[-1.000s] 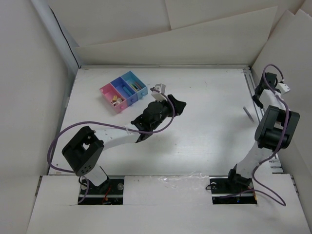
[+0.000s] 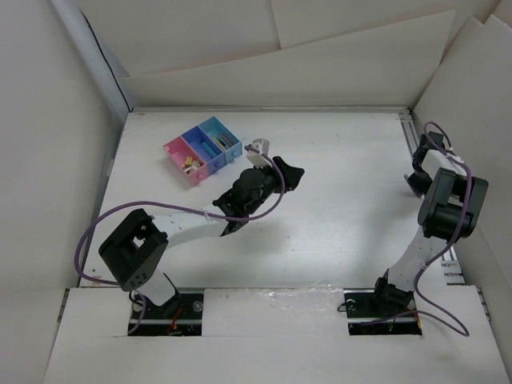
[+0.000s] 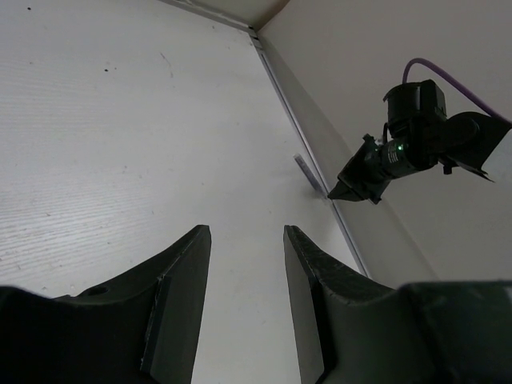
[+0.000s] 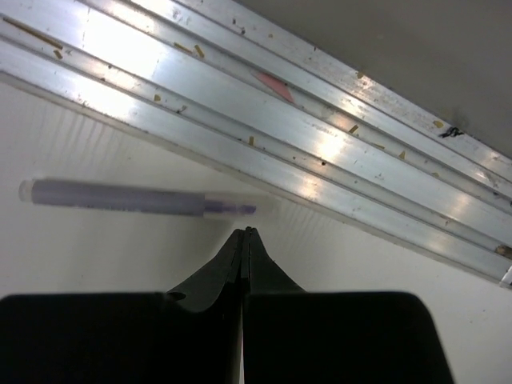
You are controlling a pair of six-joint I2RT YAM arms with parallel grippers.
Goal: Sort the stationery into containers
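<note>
A purple marker lies on the white table beside the right-hand metal rail, also seen small in the left wrist view [image 3: 308, 173]. My right gripper is shut, nothing between its fingers, its tips just beside the marker's purple nib end; in the top view it largely covers the marker. My left gripper hangs over the middle-left of the table, its fingers apart with nothing between them. The three-compartment container [image 2: 197, 173], pink, blue and light blue, stands at the back left with small items inside.
A metal rail [image 4: 384, 176] runs along the table's right edge, with white panels [image 2: 472, 88] beyond it and along the back. The middle of the table [image 2: 336, 176] is clear.
My right gripper has come down and toward the near side from the rail's far part, now over the marker. The left arm looks nearly still.
</note>
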